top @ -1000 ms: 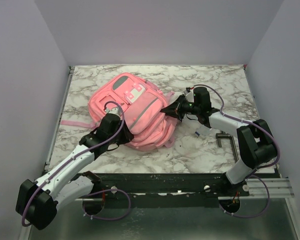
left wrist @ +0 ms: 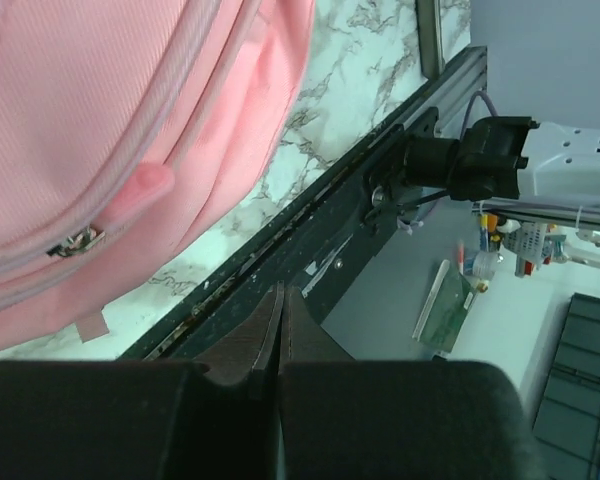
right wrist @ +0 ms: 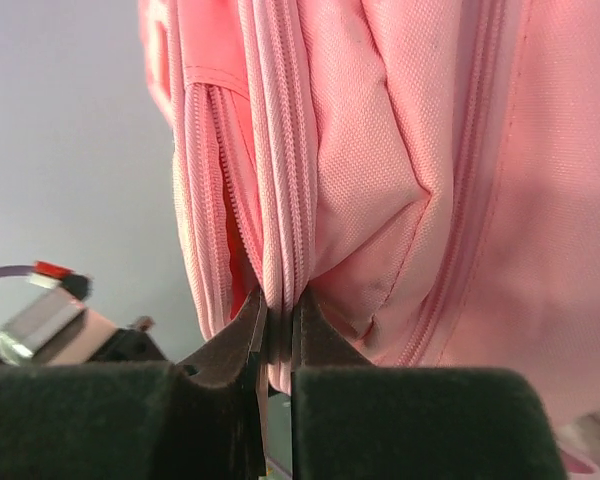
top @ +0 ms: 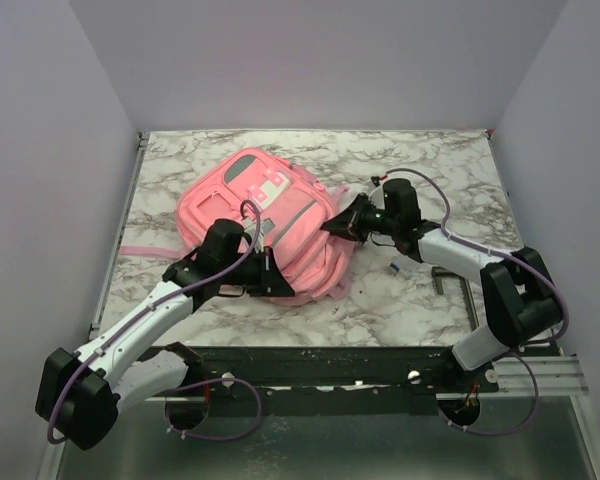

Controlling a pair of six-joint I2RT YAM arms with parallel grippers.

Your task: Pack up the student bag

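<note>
The pink bag (top: 280,215) lies slanted on the marble table in the top view. My left gripper is shut with nothing between its fingers, over the bag's front edge. The pink zipper pull (left wrist: 145,186) hangs from its metal slider (left wrist: 77,242), outside the left fingers and up and left of them in the left wrist view. My right gripper is shut on the bag's zipper edge (right wrist: 285,180) at its right side. A dark opening shows beside that edge.
A strap (top: 152,252) trails left from the bag. On the right of the table are a small blue-and-clear item (top: 398,266) and a dark angled bar (top: 466,290). A black rail (top: 320,361) borders the front. The table's back right is bare.
My left gripper closed without catching the pink zipper pull, which was left hanging on the bag. The left gripper has moved right along the bag's front edge and turned. The right gripper keeps its hold and has barely shifted.
</note>
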